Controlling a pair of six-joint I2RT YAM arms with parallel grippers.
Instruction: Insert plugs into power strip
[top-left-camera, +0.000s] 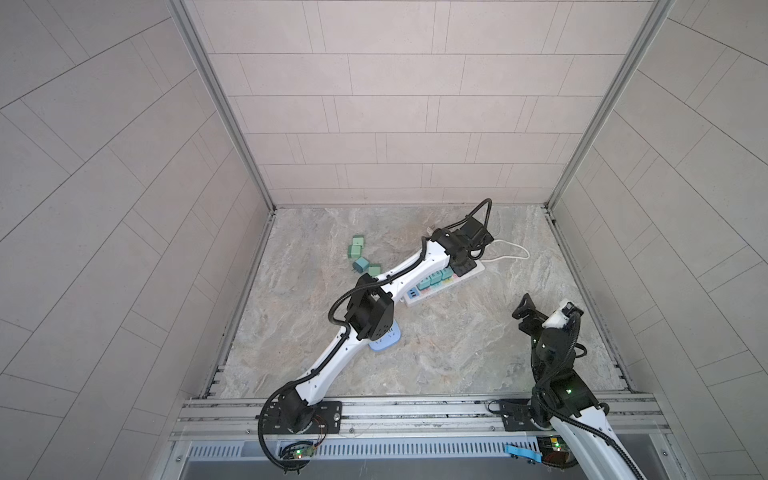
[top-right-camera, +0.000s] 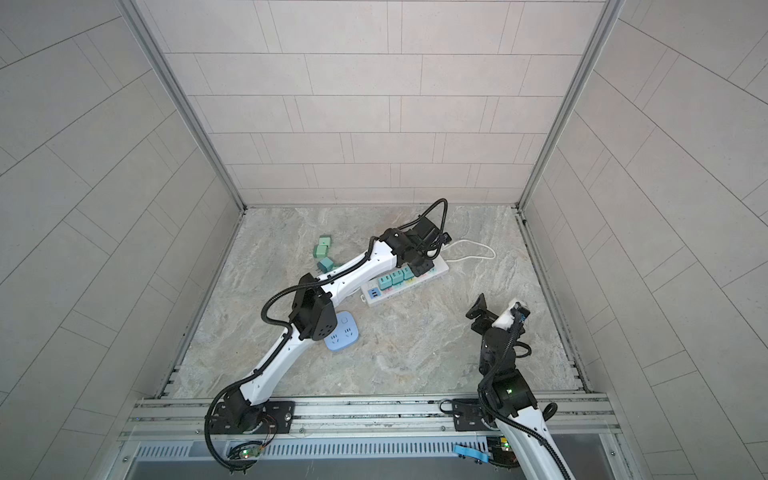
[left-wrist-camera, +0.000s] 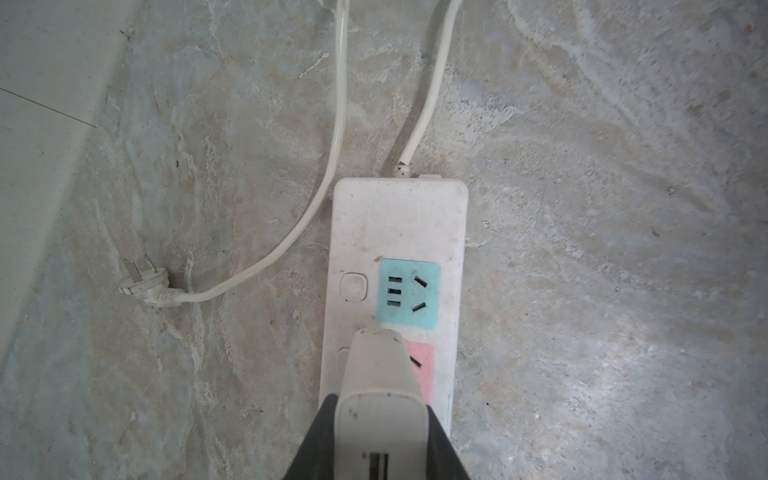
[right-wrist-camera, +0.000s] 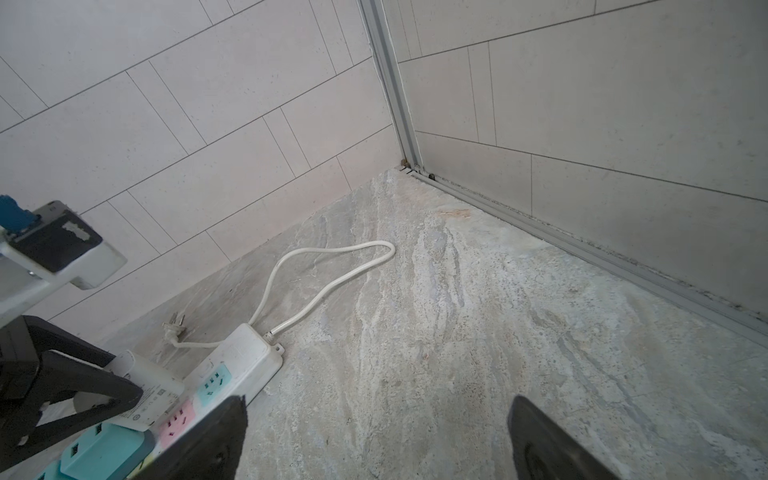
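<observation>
The white power strip (left-wrist-camera: 392, 216) lies right of centre, carrying several teal plugs (right-wrist-camera: 108, 452) in a row, with a cyan socket (left-wrist-camera: 408, 292) and a pink socket (right-wrist-camera: 177, 420) further along it. My left gripper is shut on a white plug (left-wrist-camera: 380, 360), held low over the pink socket and partly covering it; whether it is seated cannot be told. My right gripper stands open and empty at the front right, apart from the strip.
Green blocks (top-left-camera: 357, 249) lie left of the strip. A blue extension socket (top-right-camera: 342, 332) sits near the left arm. A loose cord plug (left-wrist-camera: 148, 284) lies behind the strip. The front right floor is clear.
</observation>
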